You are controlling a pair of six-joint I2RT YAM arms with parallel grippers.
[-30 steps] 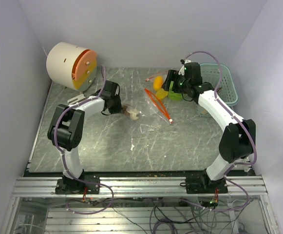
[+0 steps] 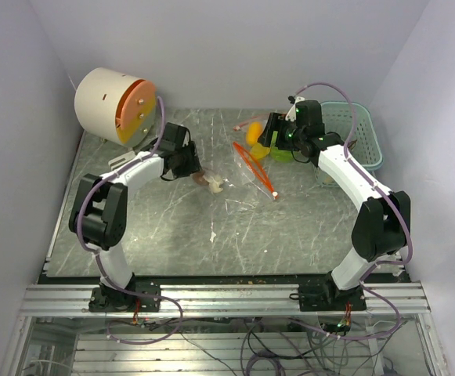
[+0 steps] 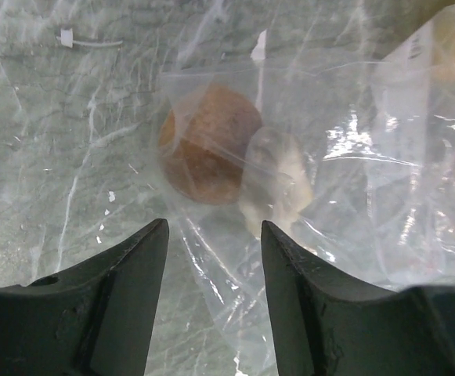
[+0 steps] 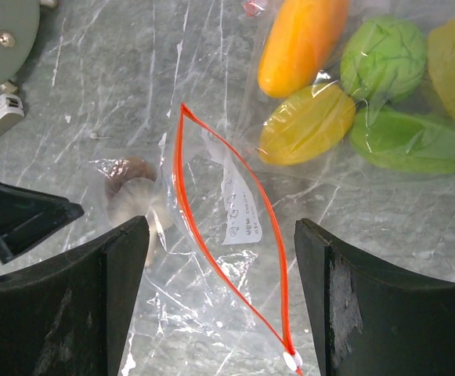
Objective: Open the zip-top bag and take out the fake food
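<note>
A clear bag with an orange zip edge [image 4: 204, 247] lies flat on the table, its mouth gaping in a narrow loop. Inside its closed end are a brown round food piece [image 3: 210, 145] and a pale piece [image 3: 276, 180]. My left gripper is open above the bag's closed end, touching nothing that I can see, with only film and tabletop visible between its fingers. To the right of the zip, my right gripper hangs over the bag with its fingers apart and nothing held; the orange strips show below, between its fingers.
A second clear bag holds an orange piece [image 4: 301, 47], a yellow piece [image 4: 305, 125], a green ball [image 4: 384, 61] and a green pepper [image 4: 415, 141]. A pale green basket [image 2: 372, 141] stands back right, a white drum [image 2: 106, 102] back left. The front table is mostly clear.
My left arm has drawn back slightly to the left, and its fingers now stand apart near the bag's end. The right arm and the bag look nearly unmoved.
</note>
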